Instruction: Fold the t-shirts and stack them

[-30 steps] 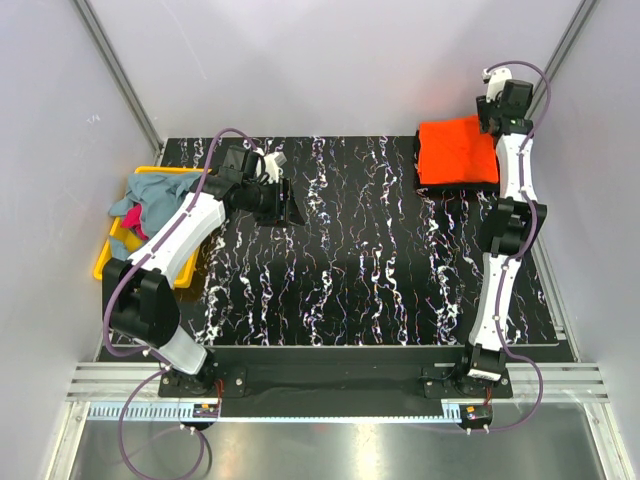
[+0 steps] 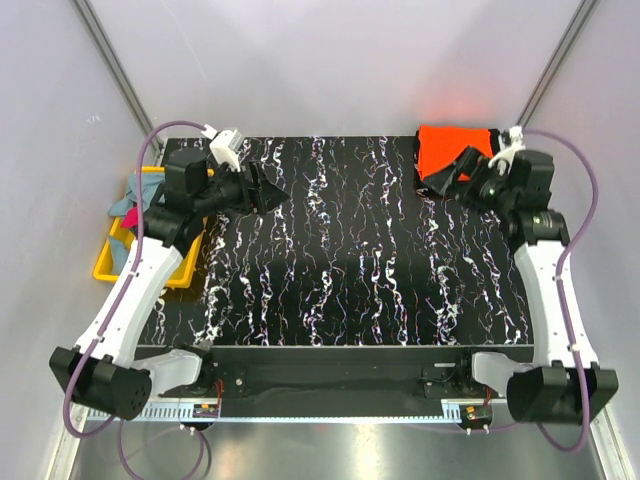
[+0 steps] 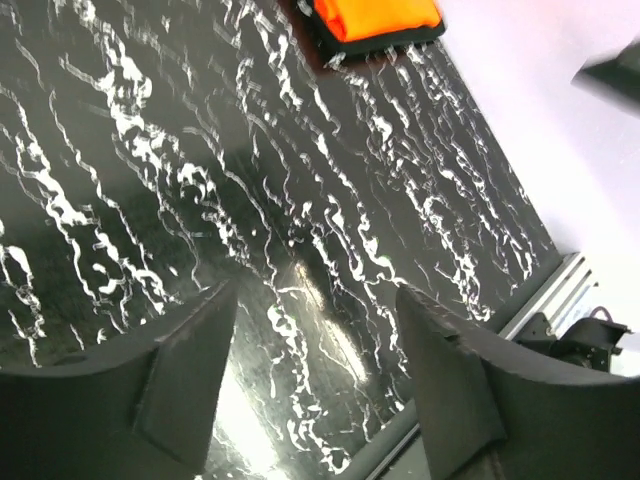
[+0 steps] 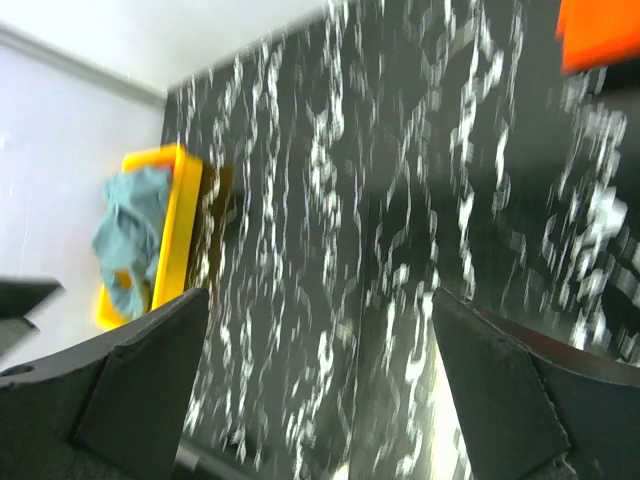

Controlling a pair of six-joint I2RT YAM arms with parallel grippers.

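Note:
An orange t-shirt (image 2: 436, 150), folded flat into a rectangle, lies on a black folded stack (image 2: 422, 182) at the far right of the table. More shirts (image 2: 152, 188), grey-blue and pink, fill the yellow bin (image 2: 178, 280) at the left. My right gripper (image 2: 452, 174) hangs above the table in front of the orange shirt and partly covers it from above; its fingers (image 4: 500, 370) are apart with nothing between them. Beside the bin, my left gripper (image 2: 270, 192) is open and empty over bare table, its fingers (image 3: 195, 350) spread.
The black table with white veining (image 2: 330, 250) is clear between the bin and the orange shirt. Walls stand close behind and at both sides. My left arm crosses over part of the bin.
The right gripper has left the orange shirt's right side, swinging left and toward the front.

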